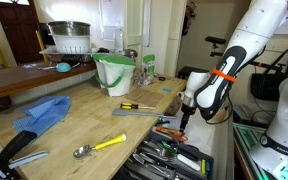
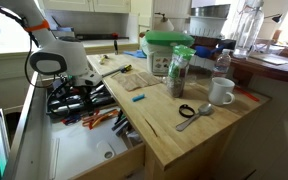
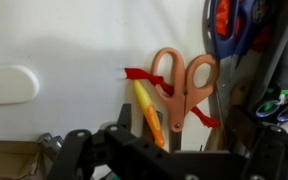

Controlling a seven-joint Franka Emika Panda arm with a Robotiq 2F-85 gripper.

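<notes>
My gripper is open above an open drawer, its dark fingers standing apart at the bottom of the wrist view. Between and just ahead of them lie orange-handled scissors (image 3: pixel 174 92) and a tool with a yellow-orange handle (image 3: pixel 147 108). A strip of red (image 3: pixel 206 118) shows beside the scissors. Dark blue-handled scissors (image 3: pixel 227 43) rest at the upper right. In the first exterior view the gripper (image 1: pixel 185 126) hangs low over the drawer's contents; whether it touches any of them I cannot tell.
The wooden counter (image 2: pixel 169 115) borders the drawer. On it are a white mug (image 2: pixel 221 92), a spoon (image 2: pixel 195 117) and a green-and-white bucket (image 1: pixel 115 75). Bare drawer floor (image 3: pixel 74 45) shows left of the scissors, with a white oblong piece (image 3: pixel 9 85) farther left.
</notes>
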